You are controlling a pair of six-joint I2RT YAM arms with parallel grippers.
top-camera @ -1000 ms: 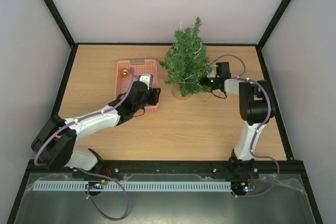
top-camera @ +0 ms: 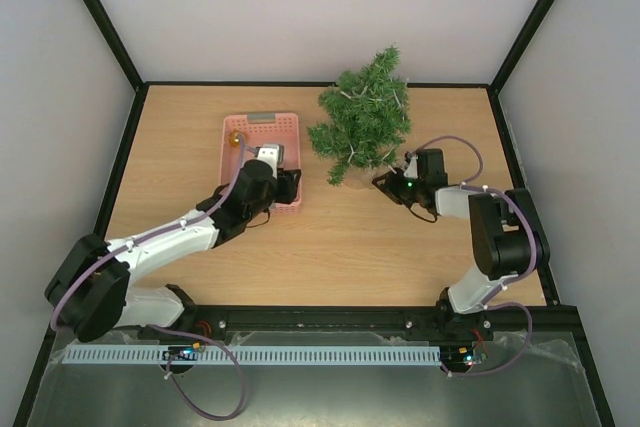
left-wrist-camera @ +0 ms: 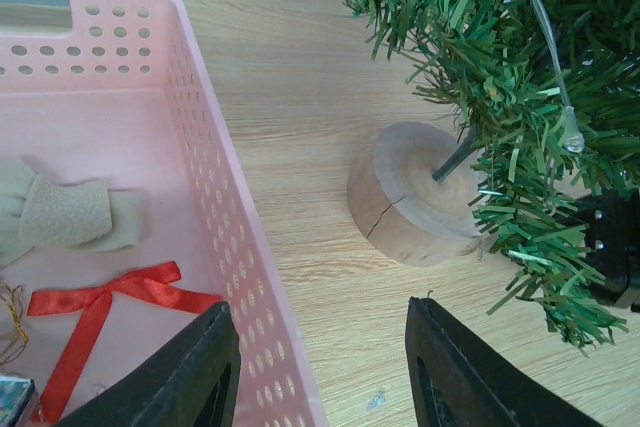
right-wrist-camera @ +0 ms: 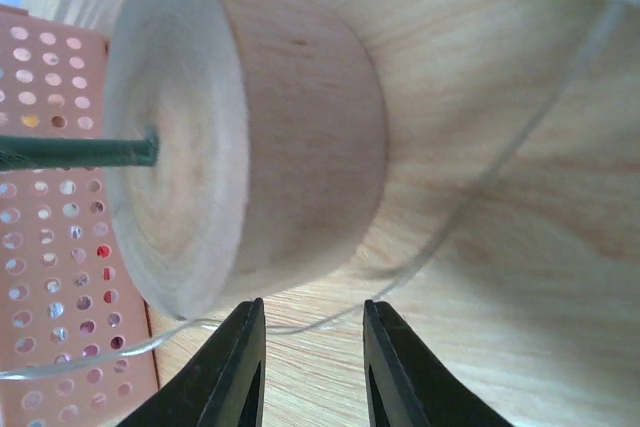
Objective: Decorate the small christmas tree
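Observation:
The small green Christmas tree [top-camera: 365,112] stands back of the table's middle, leaning somewhat in the top view. Its round wooden base [left-wrist-camera: 410,192] shows in the left wrist view. A clear wire [right-wrist-camera: 325,321] of a light string runs past the base and behind the fingers of my right gripper, which is open beside the base with nothing held. My left gripper is open over the right side of the pink basket [left-wrist-camera: 215,147]. Inside the basket lie a red ribbon bow [left-wrist-camera: 95,307] and a rolled beige cloth item [left-wrist-camera: 65,212].
A golden ornament [top-camera: 236,137] sits at the basket's left side. The corner of a small blue box [left-wrist-camera: 12,399] shows in the basket. The table's front middle [top-camera: 350,257] is free.
The tree has tilted and shifted to the right at its top. My right gripper has drawn slightly toward the front right, away from the tree. The left arm has barely moved.

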